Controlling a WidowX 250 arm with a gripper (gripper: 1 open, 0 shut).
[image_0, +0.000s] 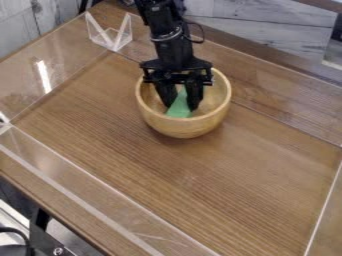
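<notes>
A wooden bowl sits on the tabletop toward the upper middle of the camera view. A green object lies inside it, partly covered by my black gripper, which reaches down from the top into the bowl. The fingers are closed around the green object, though their tips are partly hidden.
The wooden table is bare in front and to the right. A clear plastic piece stands at the back left. A marble-like wall runs along the back, and cables hang past the lower-left edge.
</notes>
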